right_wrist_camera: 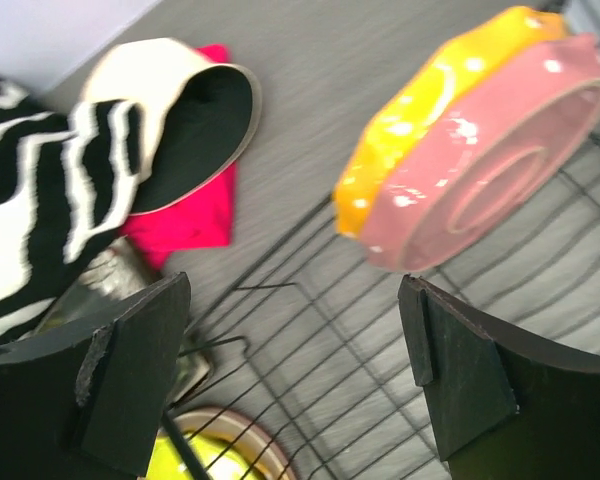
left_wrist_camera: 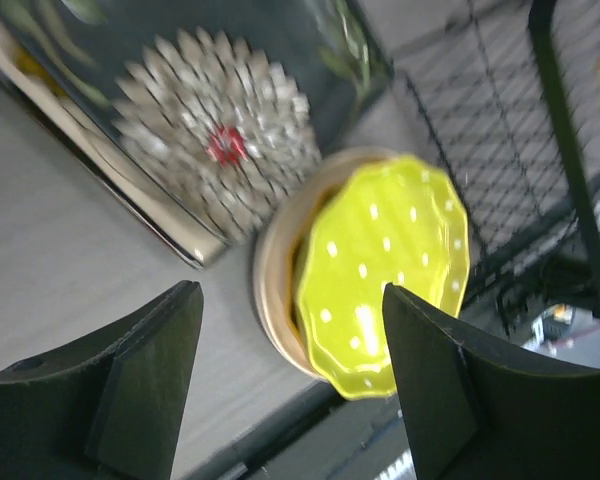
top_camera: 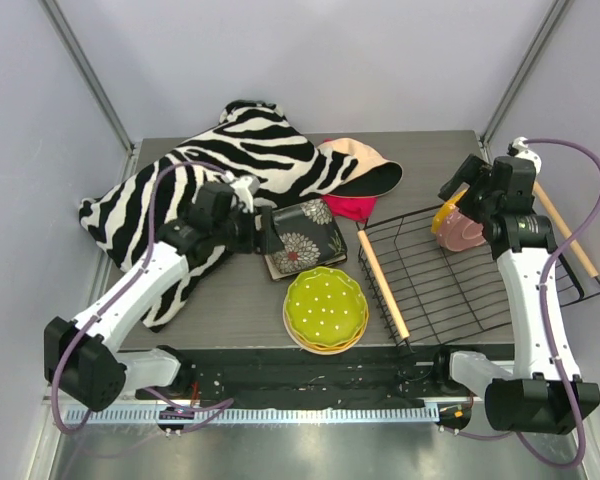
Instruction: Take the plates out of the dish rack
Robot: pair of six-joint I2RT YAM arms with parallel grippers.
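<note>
A green plate [top_camera: 323, 305] with white dots tops a small stack on the counter left of the dish rack [top_camera: 435, 295]. My left gripper [top_camera: 266, 228] is above and left of that stack, over the flowered item; nothing shows between its fingers. In the rack stand a pink plate [right_wrist_camera: 480, 180] and a yellow plate [right_wrist_camera: 375, 160] on edge. My right gripper [top_camera: 452, 180] hangs open over them, empty.
A zebra-striped cloth [top_camera: 155, 210], a beige-and-black item [top_camera: 355, 160] and a red cloth [top_camera: 350, 208] fill the back. Bare counter [top_camera: 220, 310] lies front left.
</note>
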